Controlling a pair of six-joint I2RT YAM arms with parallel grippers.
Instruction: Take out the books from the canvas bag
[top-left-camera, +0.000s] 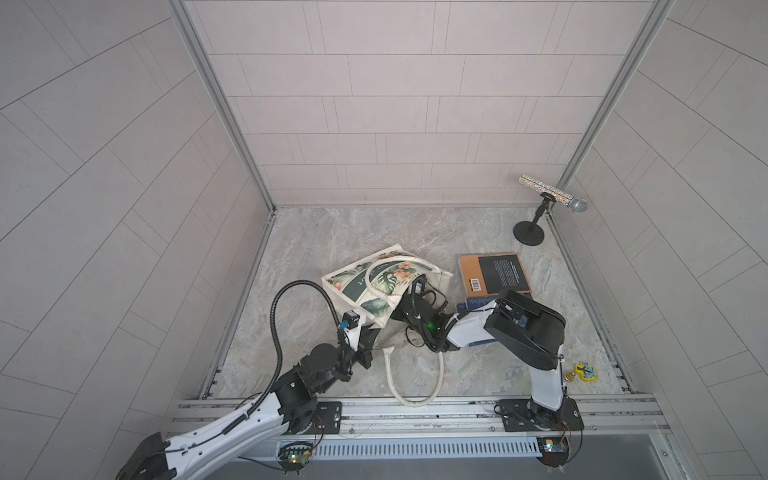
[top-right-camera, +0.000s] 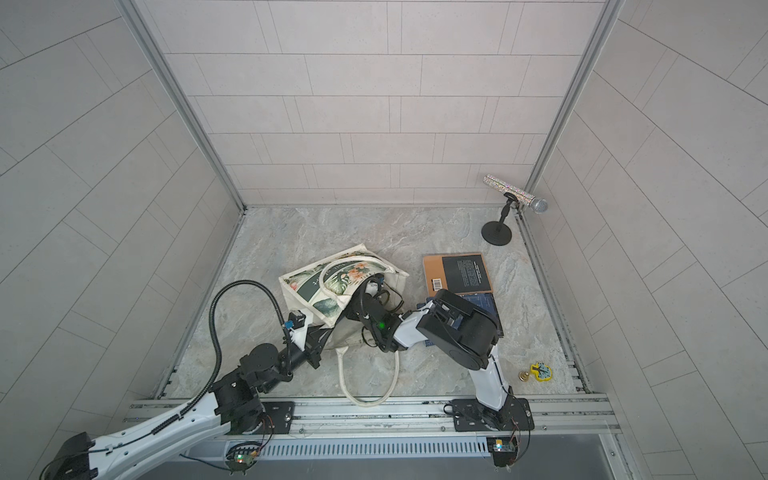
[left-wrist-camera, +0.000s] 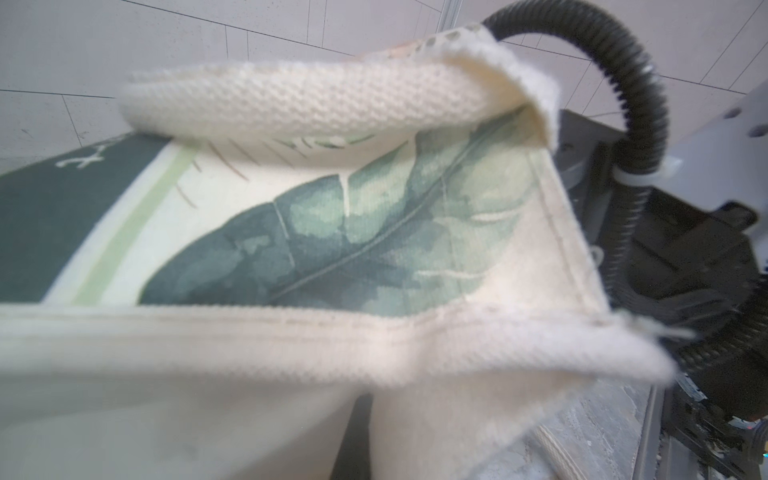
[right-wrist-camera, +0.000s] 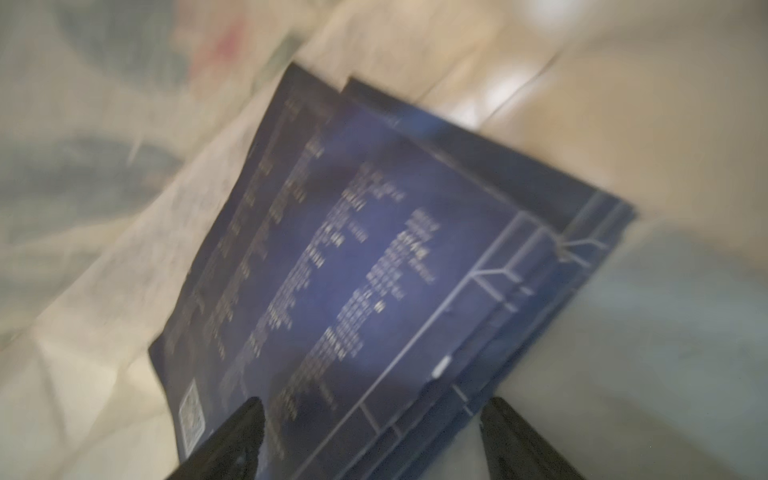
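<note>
The cream canvas bag (top-left-camera: 376, 280), printed with leaves and flowers, lies on the table with its mouth toward me. My left gripper (top-left-camera: 373, 329) is shut on the bag's rim (left-wrist-camera: 512, 340), where the cloth bunches around a dark fingertip in the left wrist view. Inside the bag, the right wrist view shows dark blue books (right-wrist-camera: 352, 264) with pale print, stacked slightly askew. My right gripper reaches into the mouth, its fingers apart. One finger overlaps the cover's lower part; the other is beside the spine edge. Contact with the books cannot be told.
An orange and black book (top-left-camera: 504, 274) lies right of the bag, with a blue book (top-right-camera: 485, 301) partly under the right arm. A microphone stand (top-left-camera: 529, 232) stands at back right. A small yellow item (top-left-camera: 586, 371) lies front right. The left table area is clear.
</note>
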